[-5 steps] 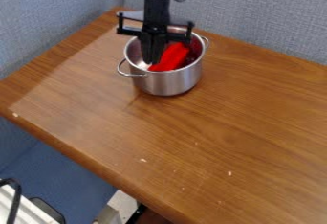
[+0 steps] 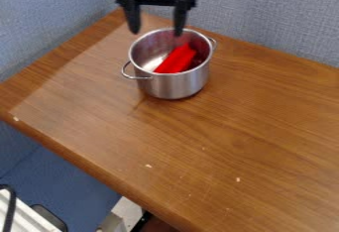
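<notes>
A steel pot (image 2: 169, 83) with wire handles stands on the wooden table, toward the back. Inside it lies a red object (image 2: 176, 58), long and rounded. My gripper (image 2: 155, 19) hangs above and behind the pot at the top of the view, blurred, its two dark fingers spread wide with nothing visible between them.
The wooden table (image 2: 239, 147) is clear on the right and in front. Grey-blue padded walls stand at the back and left. At the lower left, beyond the table's edge, are a white object and dark cables.
My gripper has risen up out of the pot to above it, and its fingers have spread apart. The pot and the red object stay in about the same place.
</notes>
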